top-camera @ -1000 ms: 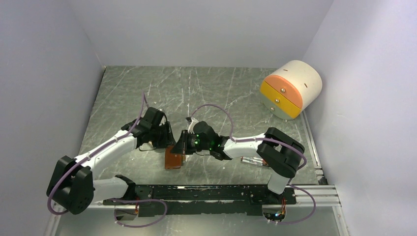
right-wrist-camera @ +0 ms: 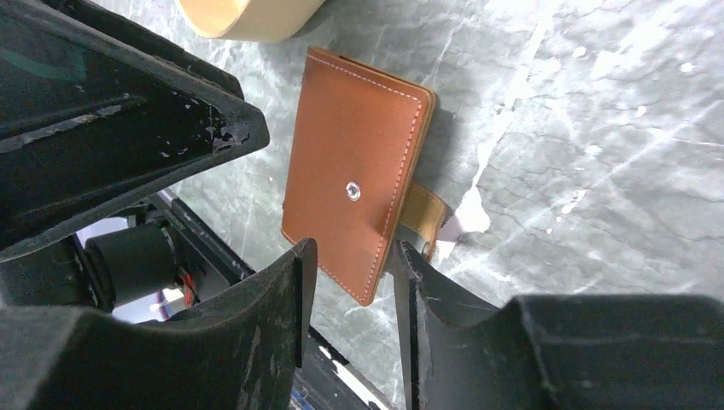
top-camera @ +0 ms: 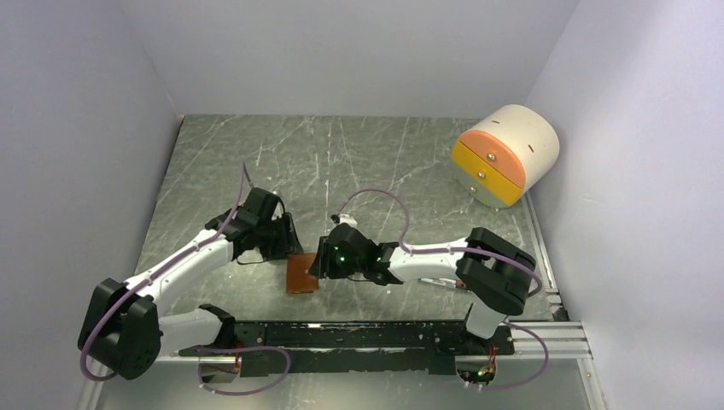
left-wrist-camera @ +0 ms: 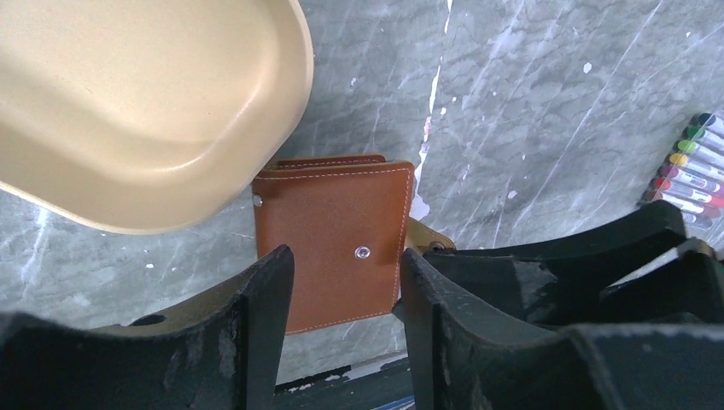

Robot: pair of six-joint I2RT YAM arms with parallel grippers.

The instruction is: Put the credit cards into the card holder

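The brown leather card holder (top-camera: 300, 275) lies flat between the two arms near the front of the table. White stitching and a metal snap show on it in both wrist views. My left gripper is part open above the holder (left-wrist-camera: 331, 205), its fingers apart over the near half with nothing held. At the holder's right edge, my right gripper stands open, fingertips near the lower right edge of the holder (right-wrist-camera: 354, 128) and a tan strap (right-wrist-camera: 422, 212). Whether the fingers touch the holder, I cannot tell. No credit cards can be made out.
A beige bowl (left-wrist-camera: 145, 111) stands against the holder's far left side. Several colored markers (left-wrist-camera: 693, 171) lie at the right, partly behind the right arm in the top view. A cabinet with colored drawers (top-camera: 504, 154) stands at the back right. The middle back is clear.
My right gripper has come toward the table's front and slightly right, uncovering more of the holder. The left arm has barely shifted. In the top view the holder looks unmoved.
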